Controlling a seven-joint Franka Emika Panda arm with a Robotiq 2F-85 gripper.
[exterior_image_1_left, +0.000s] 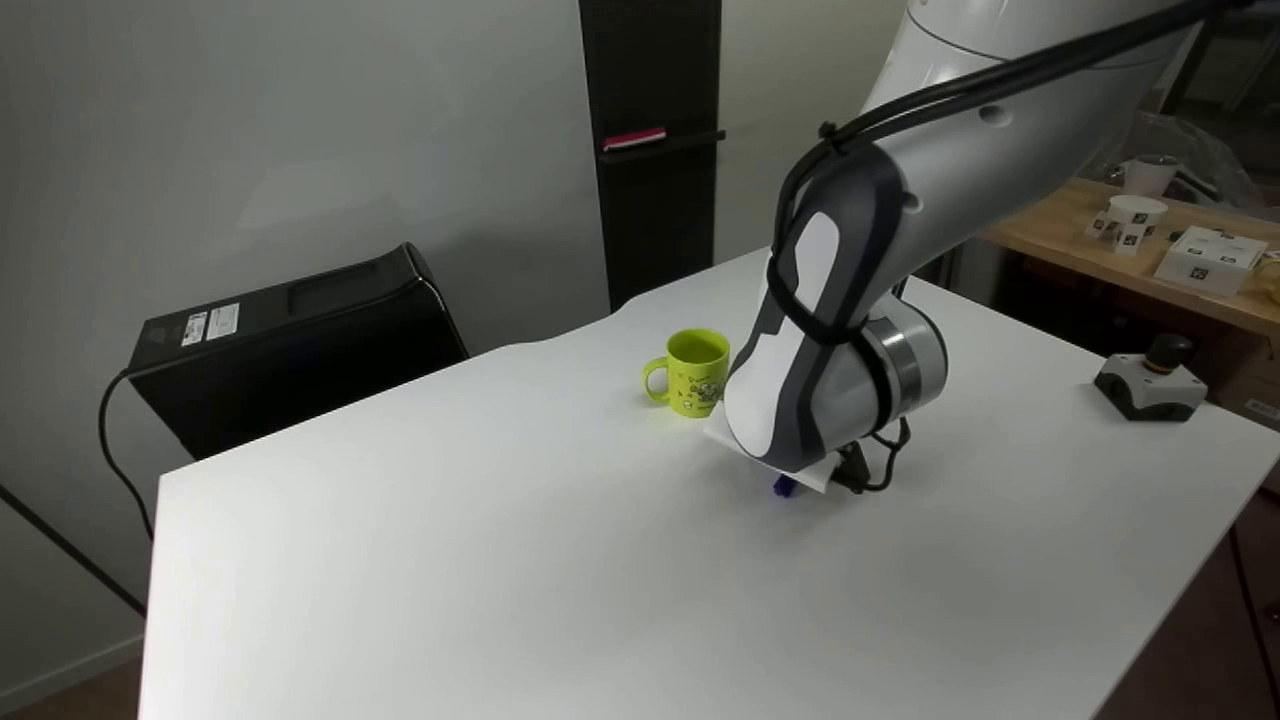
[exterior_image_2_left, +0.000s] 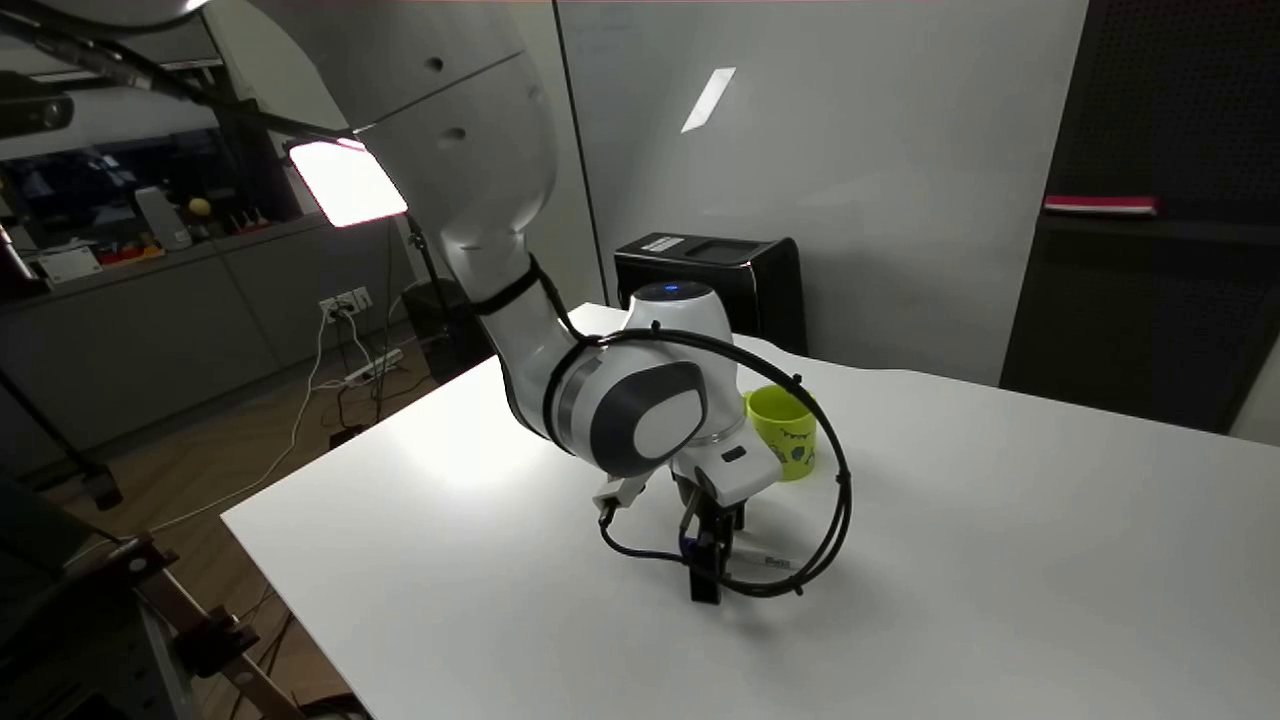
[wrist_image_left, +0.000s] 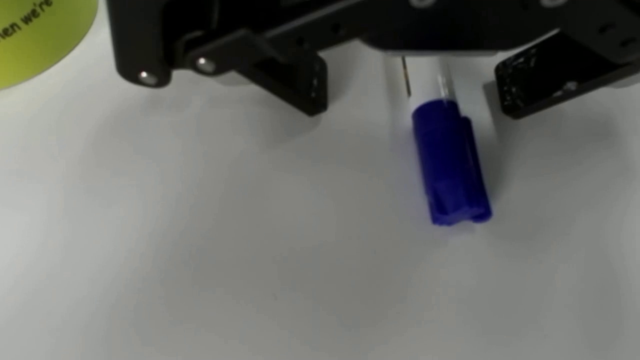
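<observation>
A marker with a blue cap (wrist_image_left: 453, 165) lies on the white table, its white barrel running back under the gripper body in the wrist view. My gripper is open, low over the table, with one finger on either side of the marker and a gap to each; the right finger is the closer one. In exterior view 1 only the cap (exterior_image_1_left: 785, 486) shows beneath the hand. Part of the white barrel (exterior_image_2_left: 768, 560) is visible beside the black gripper (exterior_image_2_left: 722, 554) in exterior view 2. A lime-green mug (exterior_image_1_left: 696, 374) stands upright just behind the hand.
The table (exterior_image_1_left: 456, 540) is bare across its left and front areas. Black cable loops (exterior_image_2_left: 828, 528) hang from the wrist close to the tabletop. A black-topped switch box (exterior_image_1_left: 1152, 378) sits near the right edge, and a black case (exterior_image_1_left: 300, 324) stands behind the table.
</observation>
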